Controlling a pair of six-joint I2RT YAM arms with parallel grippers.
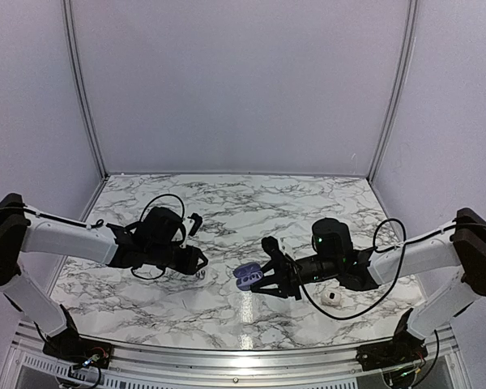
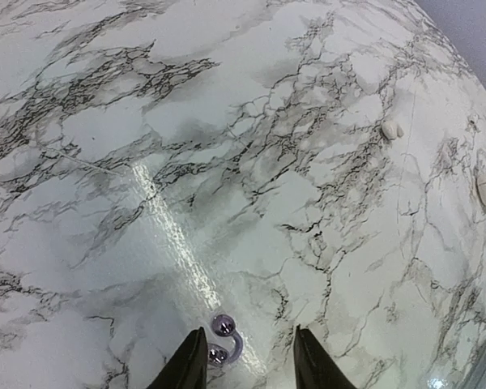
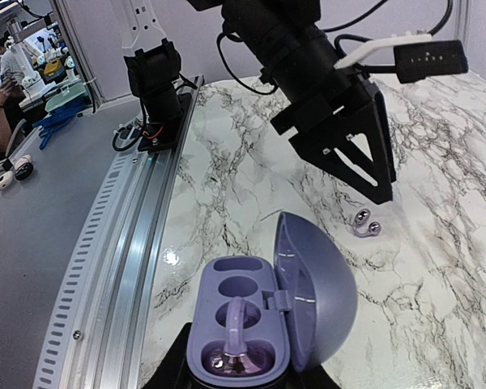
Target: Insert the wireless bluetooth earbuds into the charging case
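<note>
My right gripper [image 1: 259,284] is shut on the open lavender charging case [image 1: 248,277]; in the right wrist view the case [image 3: 236,308] fills the lower middle, lid [image 3: 312,292] raised on the right, an earbud [image 3: 236,336] in one of its hollows. Loose on the marble table sits a small lavender earbud piece with two shiny round ends [image 2: 223,326], seen also beyond the case [image 3: 364,225]. Just above it is my left gripper, open, its fingers either side of that piece's area with nothing held; from the top it stands [image 1: 196,261] left of the case.
A white object [image 1: 330,297] lies beside the right arm on the marble table [image 1: 235,203]. The back of the table is clear. A metal rail [image 1: 235,354] runs along the front edge, and walls enclose the back and sides.
</note>
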